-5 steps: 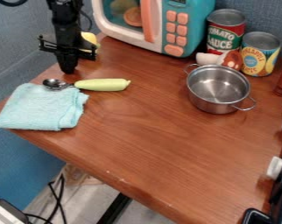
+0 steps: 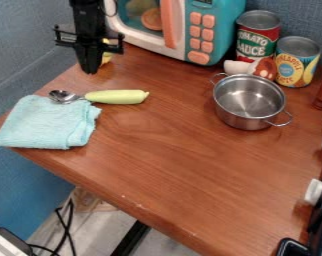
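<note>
My black gripper (image 2: pixel 90 62) hangs at the upper left of the wooden table, in front of a yellow object partly hidden behind it, left of the teal toy microwave (image 2: pixel 204 40). I cannot tell whether it is open or shut. Below it lie a metal spoon (image 2: pixel 64 96) with a pale yellow-green handle (image 2: pixel 117 97) and a folded light blue cloth (image 2: pixel 50 123).
A steel pot (image 2: pixel 248 105) sits at the right, with two cans (image 2: pixel 257 35) and small food items (image 2: pixel 264 69) behind it. A black object (image 2: pixel 304 245) runs along the right edge. The table's middle and front are clear.
Over the last second my gripper has risen, away from the spoon. The objects on the table look unmoved.
</note>
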